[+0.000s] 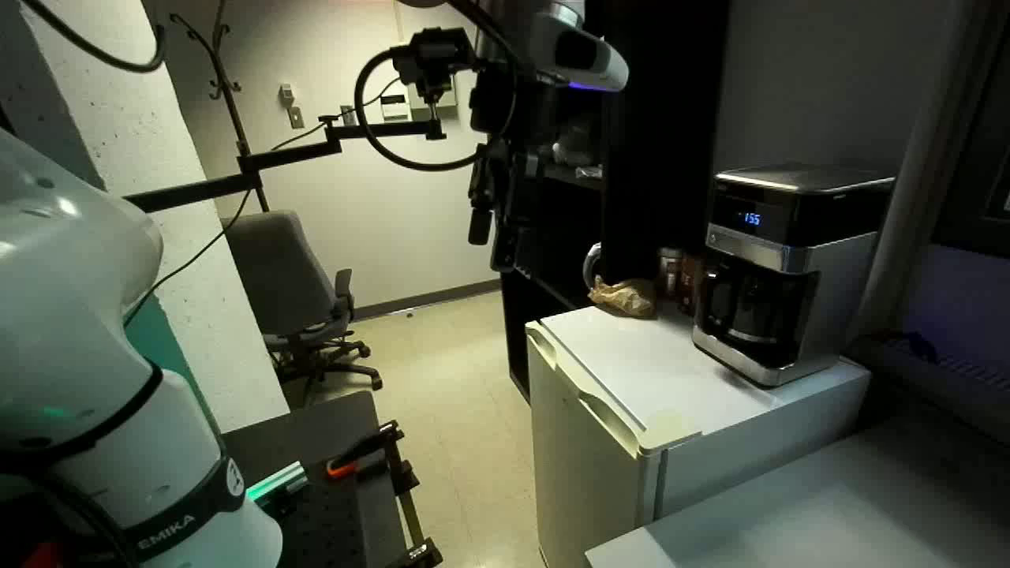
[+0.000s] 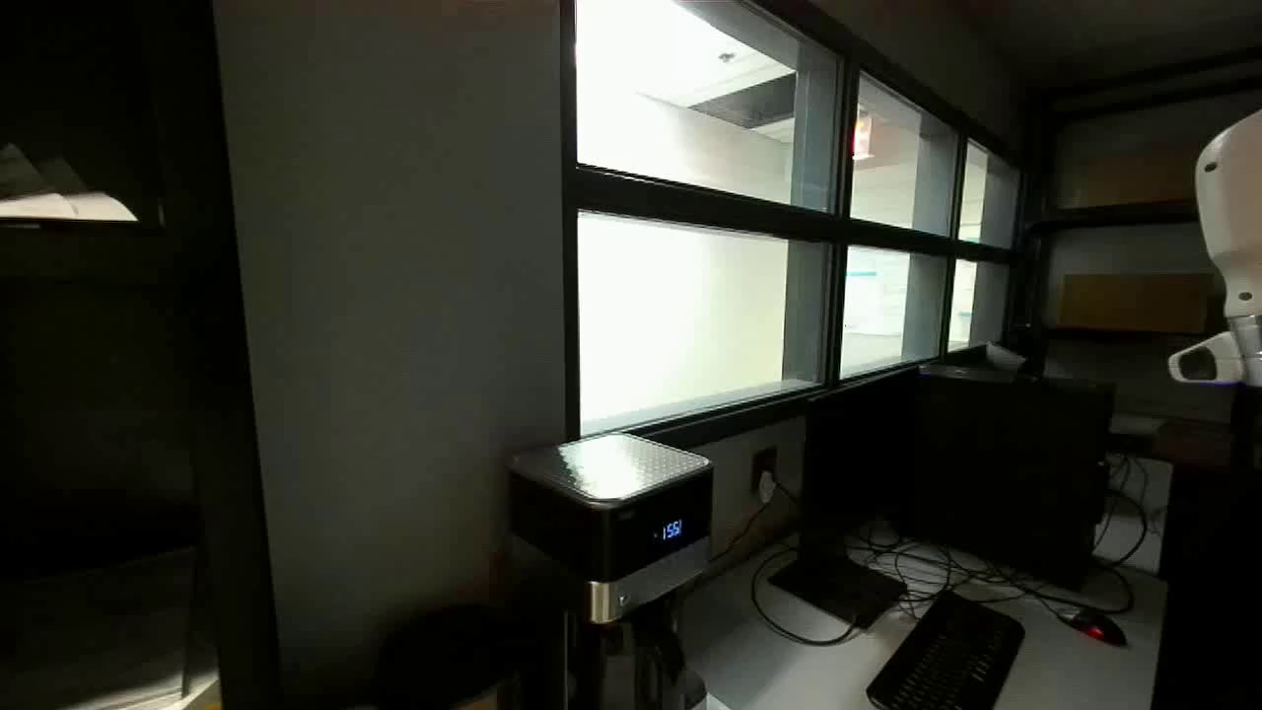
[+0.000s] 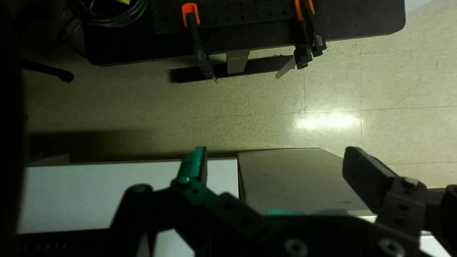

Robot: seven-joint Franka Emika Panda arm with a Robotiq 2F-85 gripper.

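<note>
My gripper stands open in the wrist view, its two dark fingers far apart with nothing between them. Below it are the floor and the front of the small fridge. In exterior view 1 the gripper (image 1: 494, 241) hangs fingers down, to the left of the fridge and higher than its top. On the white fridge (image 1: 606, 379) stands a black and silver coffee maker (image 1: 795, 265) with a lit blue display and a dark carafe inside. The same coffee maker (image 2: 615, 521) shows in exterior view 2, where the gripper is out of view.
A crumpled brown bag (image 1: 625, 297) lies at the back of the fridge top, near dark jars. The front of that top is bare. A white desk (image 3: 85, 192) adjoins the fridge. Clamps with orange tips (image 3: 190, 10) grip the black robot table (image 3: 364, 17). Open floor lies between.
</note>
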